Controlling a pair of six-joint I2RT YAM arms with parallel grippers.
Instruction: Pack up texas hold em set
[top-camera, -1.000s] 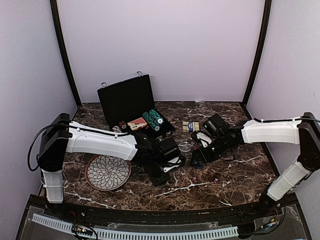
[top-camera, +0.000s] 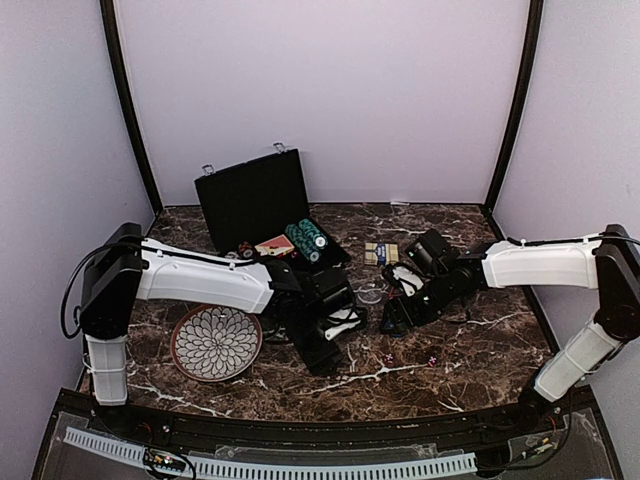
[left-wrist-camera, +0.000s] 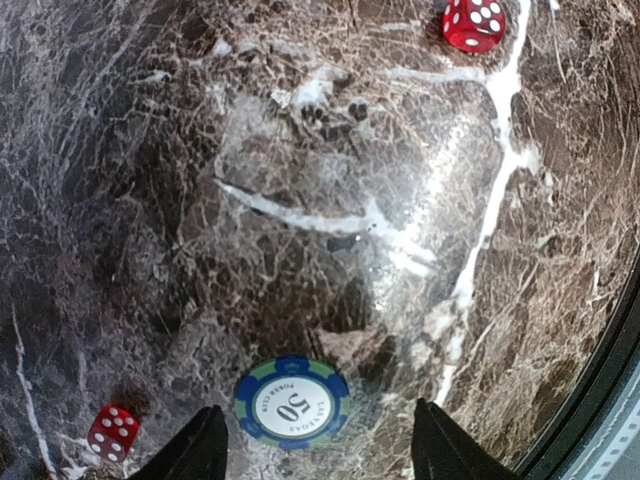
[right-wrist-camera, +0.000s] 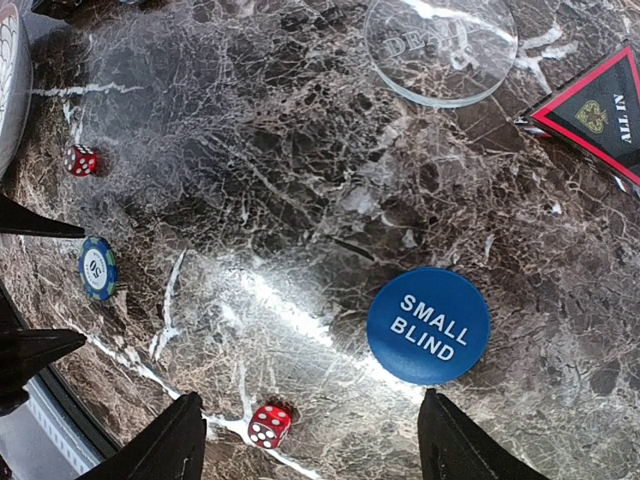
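A blue-and-green 50 poker chip (left-wrist-camera: 292, 402) lies flat on the marble table, in the gap between the fingers of my open left gripper as seen in the left wrist view. That same chip (right-wrist-camera: 98, 268) shows near the left fingers (right-wrist-camera: 38, 352) in the right wrist view. My right gripper is open and empty above the table. Ahead of it lie a blue SMALL BLIND disc (right-wrist-camera: 428, 325), a clear dealer disc (right-wrist-camera: 440, 45) and a black ALL IN triangle (right-wrist-camera: 600, 115). Red dice (left-wrist-camera: 113, 432) lie scattered about.
The open black case (top-camera: 255, 195) stands at the back left, holding green chips (top-camera: 307, 238) and a red-orange card box (top-camera: 273, 244). A patterned plate (top-camera: 217, 343) sits at front left, and another card box (top-camera: 381, 253) at the back. The right rear table is clear.
My left gripper has shifted slightly toward the table's front and right. The right arm appears still, and the case and plate are unmoved.
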